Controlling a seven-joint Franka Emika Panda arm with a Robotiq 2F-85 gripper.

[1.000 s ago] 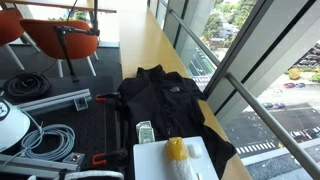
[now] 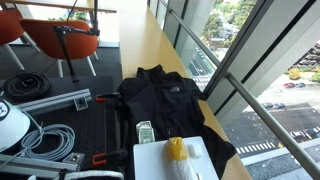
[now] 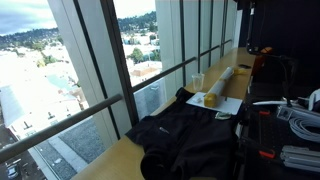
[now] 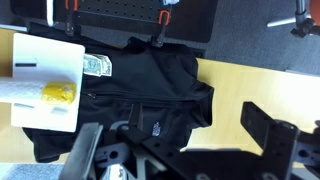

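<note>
A black jacket (image 2: 170, 100) lies spread over the wooden table, its collar toward the far end in exterior view 1. In the wrist view the same jacket (image 4: 145, 75) is below my gripper, whose fingers stand wide apart and open. Nothing shows between them. A banknote (image 4: 97, 65) rests at the jacket's edge beside a white board (image 4: 62, 55). On that board lies a yellow-ended item (image 4: 59, 93) with a pale, long body. Neither exterior view shows the gripper clearly.
Bare wooden tabletop (image 4: 245, 85) lies beside the jacket. Along one side runs a window rail (image 2: 262, 112); on the other is a black base with orange-handled clamps (image 2: 99, 159), metal rails and coiled cable (image 2: 45, 140). A clear cup (image 3: 197, 81) stands near the board.
</note>
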